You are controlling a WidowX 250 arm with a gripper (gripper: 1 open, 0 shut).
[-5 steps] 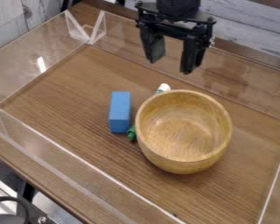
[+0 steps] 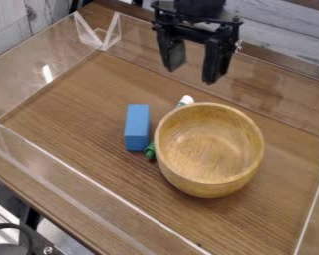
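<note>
My gripper (image 2: 195, 62) hangs at the top centre of the camera view, black and open, with nothing between its fingers. Below it a tan round bowl (image 2: 207, 148) stands on the wooden surface. A blue block (image 2: 136, 127) lies left of the bowl. A small white item (image 2: 185, 101) lies behind the bowl, and a green object (image 2: 149, 152) is mostly hidden at the bowl's left side.
The wooden tray floor (image 2: 63, 154) is clear at the left, along the front and to the right of the bowl. Clear walls edge it at left and back. A black cable shows at the lower left.
My gripper has shifted slightly left. The objects on the surface have not visibly moved.
</note>
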